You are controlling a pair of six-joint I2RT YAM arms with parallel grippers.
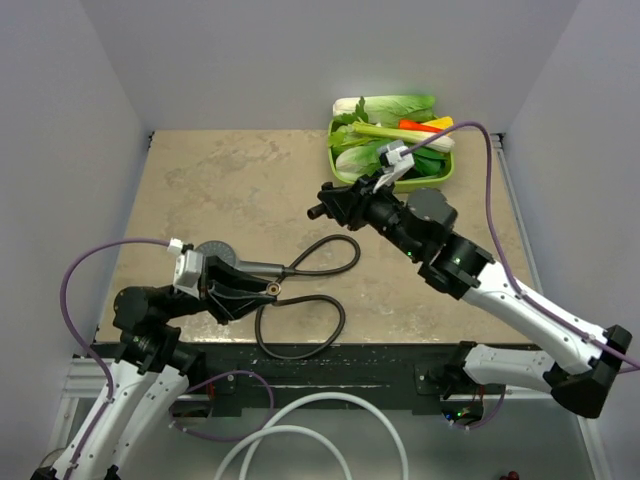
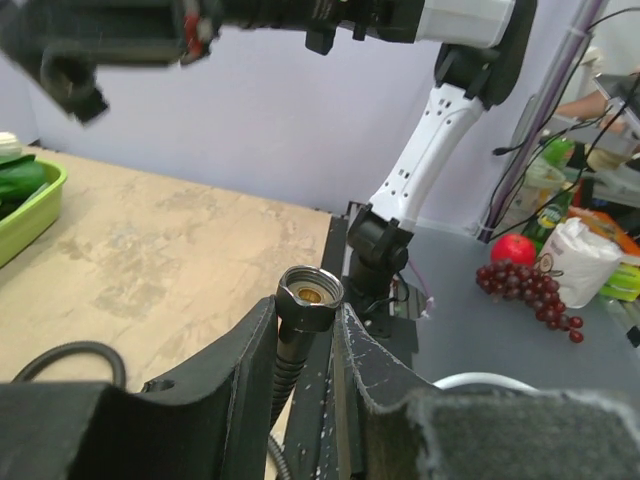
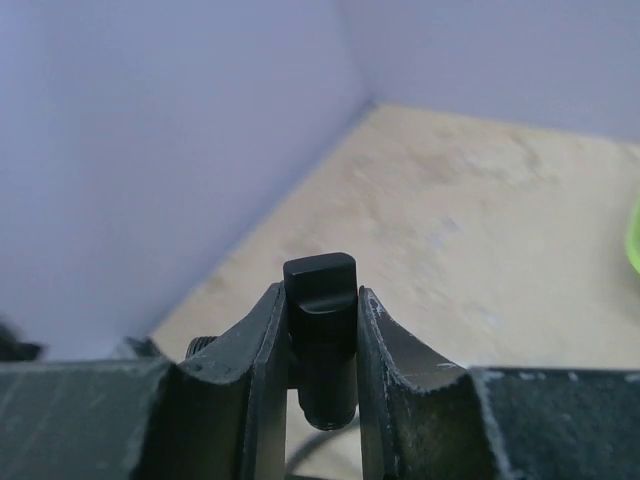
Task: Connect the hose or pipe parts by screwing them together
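The black hose (image 1: 336, 310) loops on the worktop (image 1: 200, 175), alongside the grey round shower head (image 1: 217, 250). My left gripper (image 1: 268, 291) grips the hose's end just below its metal nut (image 2: 310, 310); the nut's open end faces up, with brass inside. Higher and to the right, my right gripper (image 1: 328, 205) is raised over the worktop, shut on a short black fitting (image 3: 320, 300) that stands between its fingertips in the right wrist view.
A green basket of vegetables (image 1: 346, 175) sits at the back right, behind the right arm. A white hose (image 1: 395, 440) loops below the front edge. Walls bound the left, back and right; the back left of the worktop is clear.
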